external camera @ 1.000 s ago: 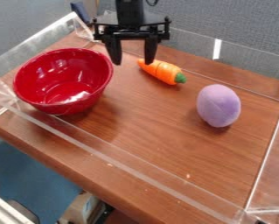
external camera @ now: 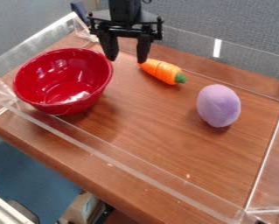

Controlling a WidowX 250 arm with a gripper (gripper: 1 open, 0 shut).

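Note:
My black gripper (external camera: 126, 52) hangs at the top centre of the camera view, fingers apart and pointing down, just behind the red bowl's right side, with nothing visible between them. The red bowl (external camera: 62, 80) stands empty on the left of the wooden table. An orange toy carrot (external camera: 162, 70) with a green end lies right of and below the gripper. A purple egg-shaped object (external camera: 219, 106) sits on the right side of the table.
Clear low walls edge the wooden table (external camera: 153, 153), whose front and middle are bare. A grey padded wall (external camera: 232, 39) stands behind it.
The gripper has moved slightly left and up compared with about a second ago. The bowl, carrot and purple object have not visibly moved.

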